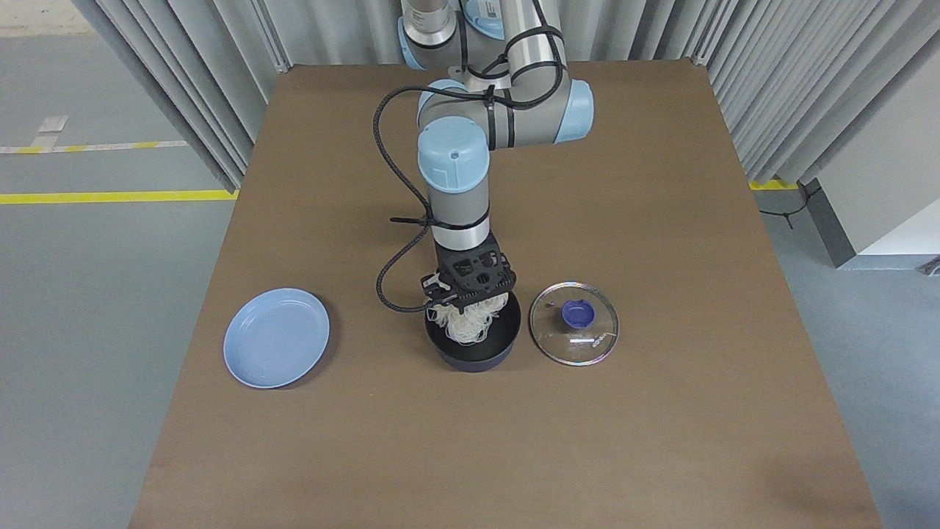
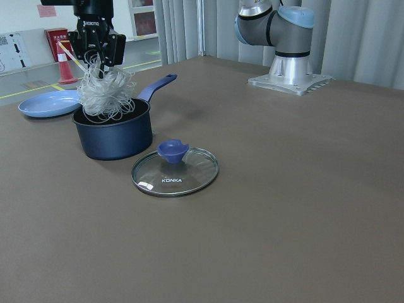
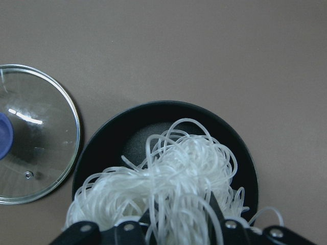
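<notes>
My gripper (image 1: 467, 291) hangs over the dark blue saucepan (image 2: 113, 140), shut on a tangle of white noodles (image 2: 106, 95) that sits in and just above the pan's mouth. In the wrist view the noodles (image 3: 173, 184) cover much of the black pan interior and hide most of my fingertips. The glass lid with a blue knob (image 1: 574, 344) lies flat to the right of the pan in the front view. A light blue plate (image 1: 275, 338), empty, lies to the left.
The brown table (image 1: 705, 423) has free room in front and to the right. The pan's handle (image 2: 161, 83) sticks out toward the arm's base. Grey curtains hang behind the table.
</notes>
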